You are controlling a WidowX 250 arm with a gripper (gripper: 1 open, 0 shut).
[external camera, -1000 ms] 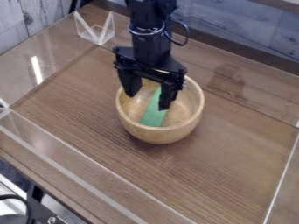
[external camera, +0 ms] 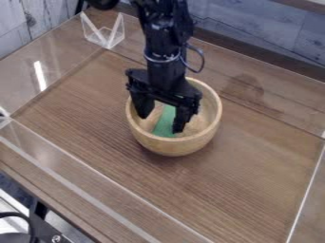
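Note:
My black gripper is lowered over a round, light wooden bowl in the middle of the table, open, its two fingers spread and reaching down inside the rim. A green object lies in the bowl between and below the fingers, partly hidden by the gripper.
The wooden table is clear around the bowl. A white wire-like frame stands at the back left near the grey wall, and another clear piece sits at the left edge. Black cabling lies in the lower-left corner.
The gripper has shifted slightly down within the bowl, and its fingers look about as far apart as before. The bowl and green object appear about where they were.

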